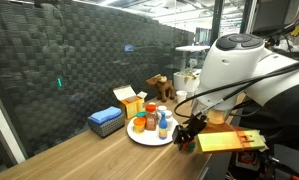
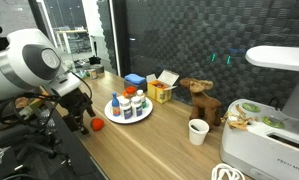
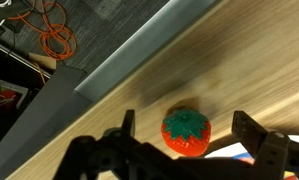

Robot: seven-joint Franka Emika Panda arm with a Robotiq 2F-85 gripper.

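Observation:
A red strawberry with a green top (image 3: 186,131) lies on the wooden table, seen from above in the wrist view. In exterior view 2 the same strawberry (image 2: 97,124) sits near the table's edge, close by my gripper (image 2: 87,122). My gripper is open, its two dark fingers apart on either side of the strawberry in the wrist view, with visible gaps between them and it. In exterior view 1 the arm and gripper (image 1: 187,137) mostly cover the strawberry.
A white plate (image 2: 143,116) holding several bottles and jars stands beyond the strawberry. Behind it are a yellow box (image 2: 162,88), a brown plush animal (image 2: 203,103) and a white cup (image 2: 198,131). Bare table (image 1: 89,158) spreads out at the left in exterior view 1.

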